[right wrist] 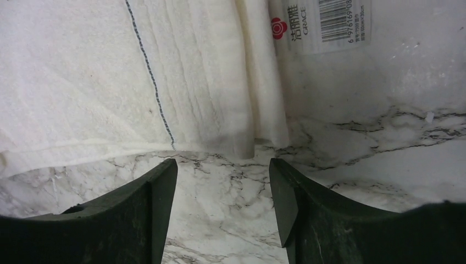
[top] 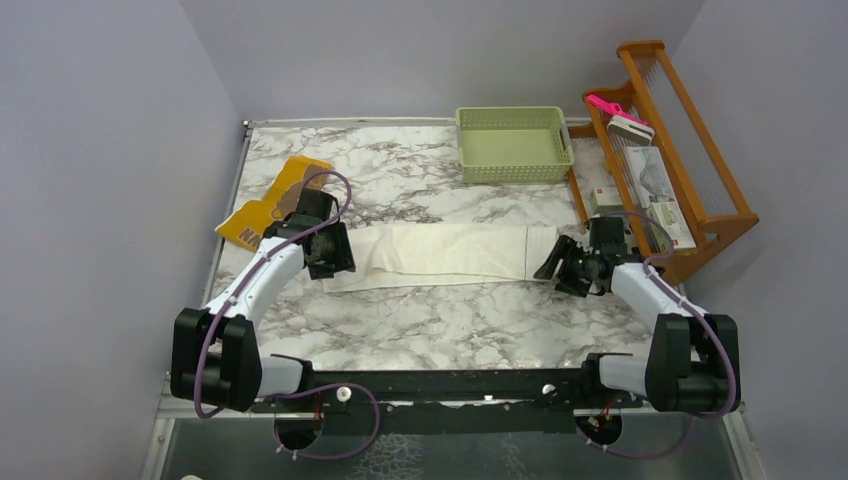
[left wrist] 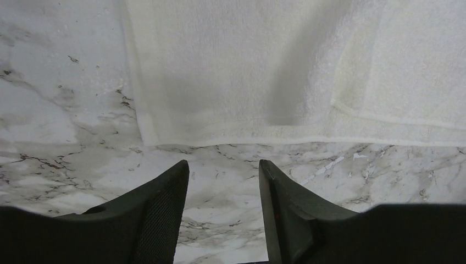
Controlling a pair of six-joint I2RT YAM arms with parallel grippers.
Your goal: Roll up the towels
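Observation:
A white towel (top: 450, 250) lies folded lengthwise across the marble table, with a dark stitched line near its right end. My left gripper (top: 335, 262) is at its left end; in the left wrist view its open fingers (left wrist: 159, 209) are just short of the towel's edge (left wrist: 231, 132), nothing between them. My right gripper (top: 560, 270) is at the right end; in the right wrist view its fingers (right wrist: 148, 209) stand apart just before the layered end (right wrist: 242, 110), where a printed label shows, with only marble between them.
A green basket (top: 512, 140) stands at the back. A wooden rack (top: 720, 220) with several items stands right of the towel. A yellow cloth (top: 245, 225) lies back left. The front of the table (top: 440, 340) is clear.

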